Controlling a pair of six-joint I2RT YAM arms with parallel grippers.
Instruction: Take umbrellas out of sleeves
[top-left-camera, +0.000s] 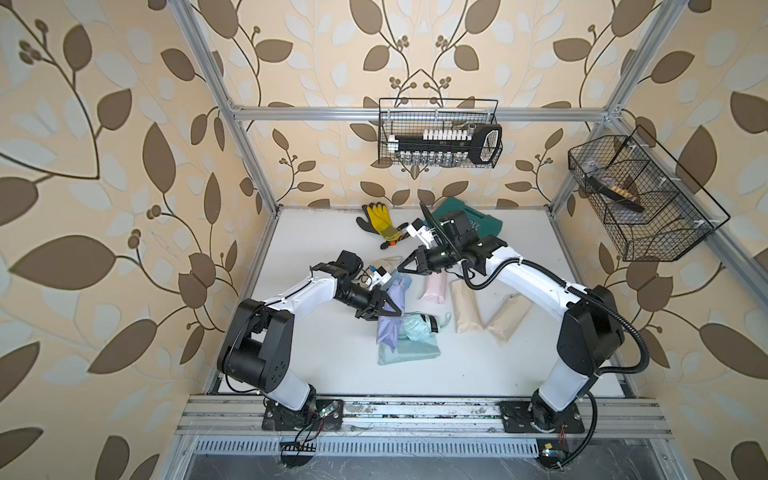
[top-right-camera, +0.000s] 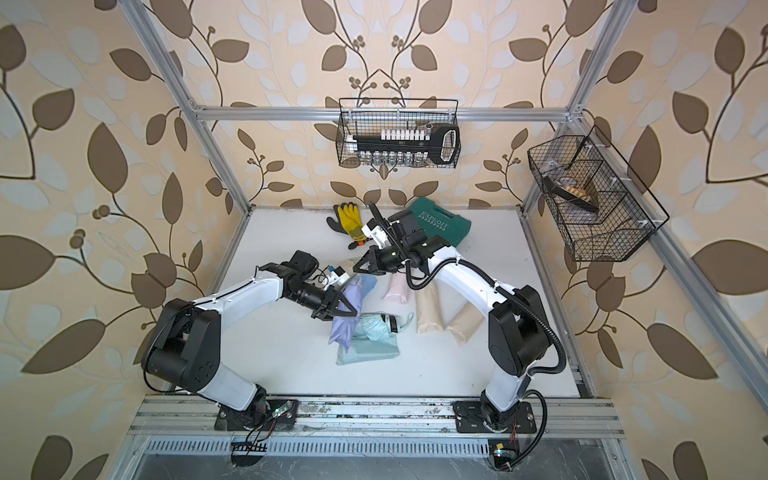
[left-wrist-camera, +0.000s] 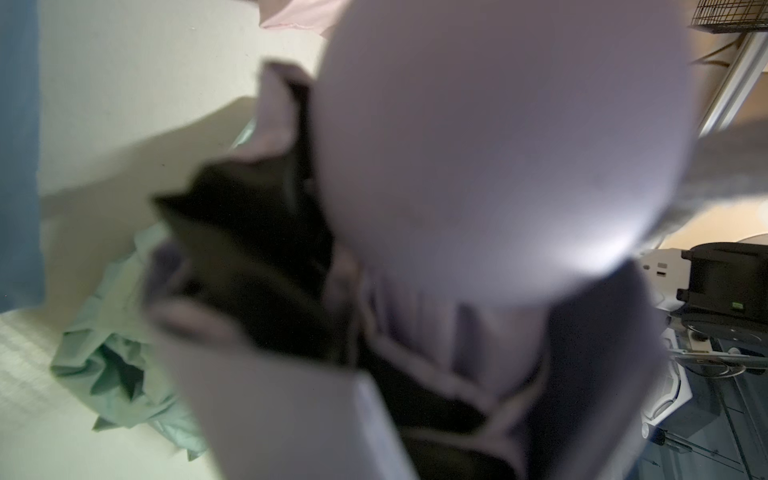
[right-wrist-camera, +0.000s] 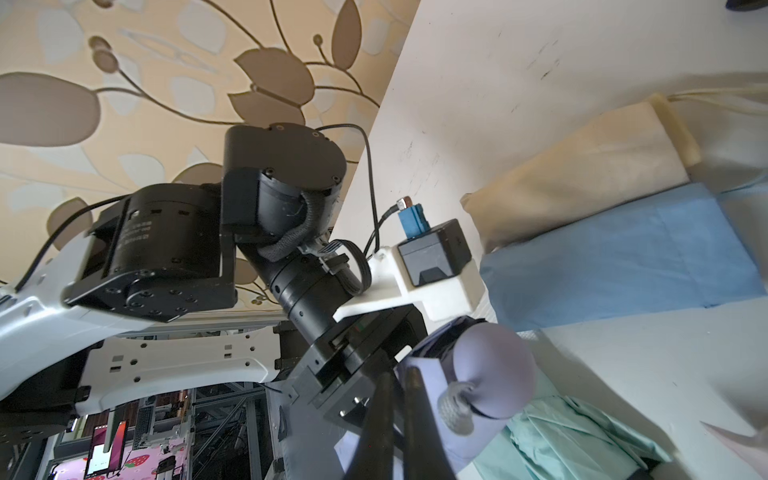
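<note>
My left gripper (top-left-camera: 389, 309) is shut on a lavender umbrella in its sleeve (top-left-camera: 389, 332), held up tilted over the table. Its round lavender handle end sticks out of the sleeve mouth with a grey cord loop; close up and blurred, the knob (left-wrist-camera: 504, 144) fills much of the left wrist view. My right gripper is shut with nothing visible between its fingers, near that handle end. Below lies a bunched mint-green umbrella (top-left-camera: 417, 326) on a flat mint sleeve (top-left-camera: 409, 353). A blue sleeved bundle (right-wrist-camera: 624, 256) and a beige one (right-wrist-camera: 584, 176) lie side by side.
A pink bundle (top-left-camera: 434, 286) and two beige ones, one upright in view (top-left-camera: 465, 305) and one slanted (top-left-camera: 509, 316), lie to the right. Yellow-black gloves (top-left-camera: 381, 217) and a green case (top-left-camera: 480, 221) stand at the back. The table's left side is mostly clear.
</note>
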